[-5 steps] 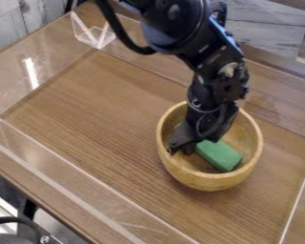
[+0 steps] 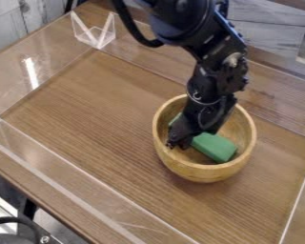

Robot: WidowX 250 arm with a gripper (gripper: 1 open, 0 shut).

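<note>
A round wooden bowl (image 2: 219,169) sits on the tabletop right of centre, with a green block (image 2: 213,147) inside it. The black gripper (image 2: 187,133) reaches down from the top into the bowl, its tips at the block's left end. The dark fingers hide part of the block, and whether they are closed around it is hard to see.
Bare wooden table (image 2: 79,124) fills the left and lower area. A clear plastic holder (image 2: 94,29) stands at the upper left edge. Dark cables lie at the lower left corner, and grey boards show at the top right.
The gripper, bowl and green block have shifted slightly up and to the left together over the last second.
</note>
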